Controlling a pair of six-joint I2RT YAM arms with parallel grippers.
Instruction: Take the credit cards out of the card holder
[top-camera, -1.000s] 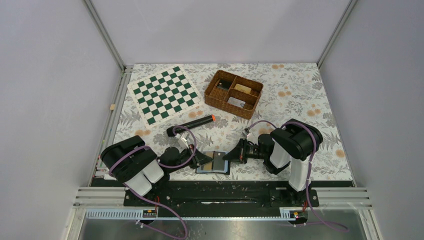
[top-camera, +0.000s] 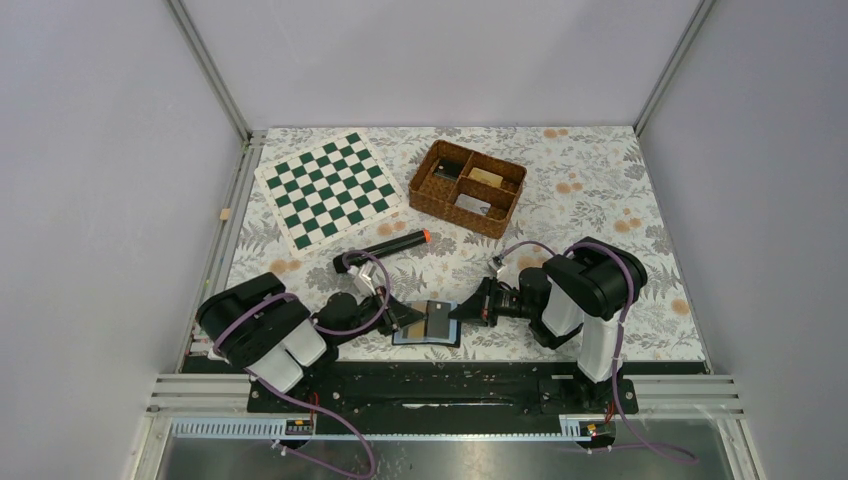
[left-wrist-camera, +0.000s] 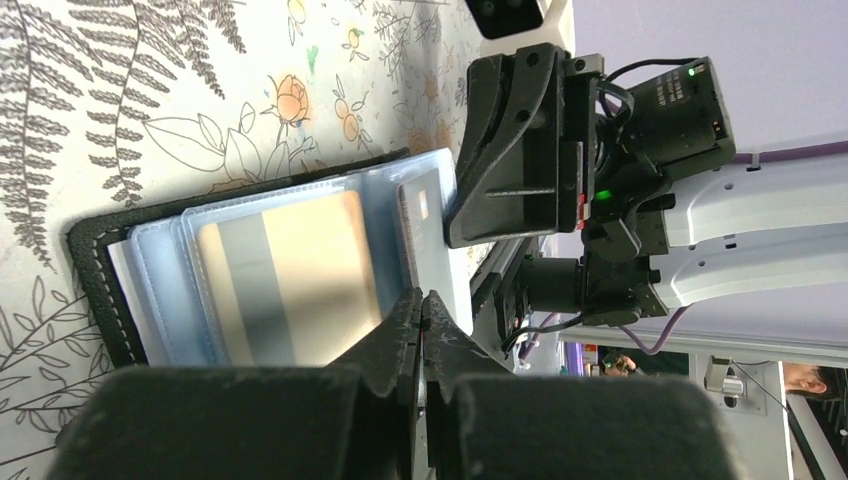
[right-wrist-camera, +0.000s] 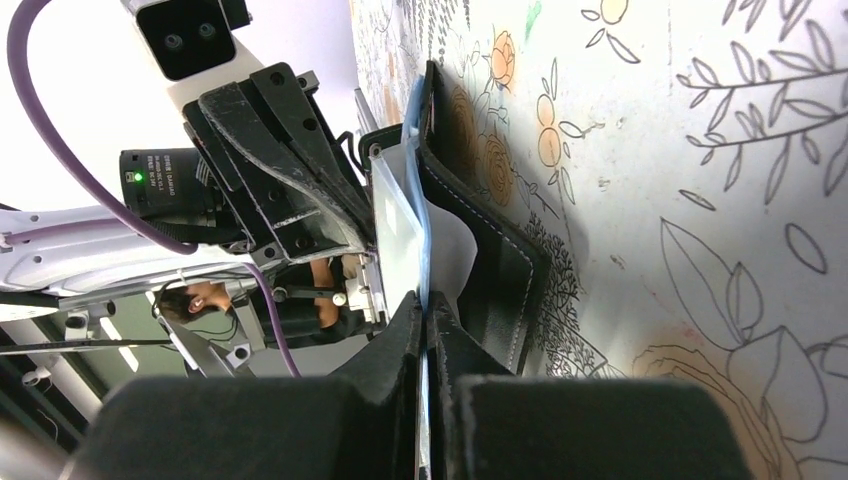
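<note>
Opened flat near the table's front edge, the card holder (top-camera: 398, 342) has a black stitched cover (left-wrist-camera: 95, 270) and bluish clear sleeves (left-wrist-camera: 160, 290). One sleeve shows a cream card with a grey stripe (left-wrist-camera: 325, 270); a grey card (left-wrist-camera: 428, 225) lies to its right. My left gripper is shut over the grey card's left edge, beside the cream card, with nothing visible between its fingers. At the holder's right side, my right gripper is shut on the thin bluish sleeve edge (right-wrist-camera: 420, 200), which stands lifted off the black cover.
A black cylinder with an orange end (top-camera: 385, 250) lies behind the left arm. Farther back are a green-and-white checkerboard (top-camera: 330, 190) and a divided wicker basket (top-camera: 455, 213) holding small items. The table's right side is clear.
Over the last second my right gripper has shifted very slightly to the right at the holder's edge. The left arm's upper part has moved a touch leftward, its fingertips almost still.
</note>
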